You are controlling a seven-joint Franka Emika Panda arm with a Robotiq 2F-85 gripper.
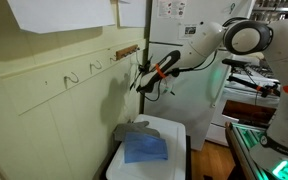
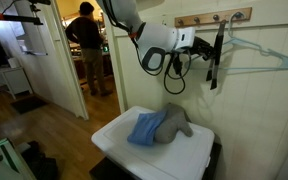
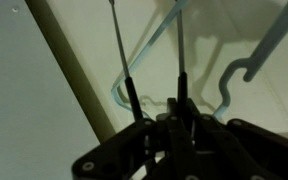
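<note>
Beside the wall hooks, my gripper (image 2: 206,48) reaches in at the height of a pale blue hanger (image 2: 269,45). The hanger hangs from the wooden hook rail (image 2: 212,18), with part of it behind the gripper. A long black strip (image 2: 217,60) stands upright right at the gripper's tip. In the wrist view, two thin dark rods (image 3: 181,50) run up from the gripper's body, and the pale blue hanger (image 3: 162,30) passes close behind them. What lies between the fingers cannot be made out. Far off in exterior view 1, the gripper (image 1: 141,76) is small and dark against the wall.
Below, a white table (image 2: 104,135) carries a folded blue cloth (image 2: 147,127) and a grey cloth (image 2: 173,123). More empty hooks (image 1: 72,78) line the wall. A fridge (image 1: 189,60) stands behind the arm. Someone (image 2: 84,42) stands in the far doorway.
</note>
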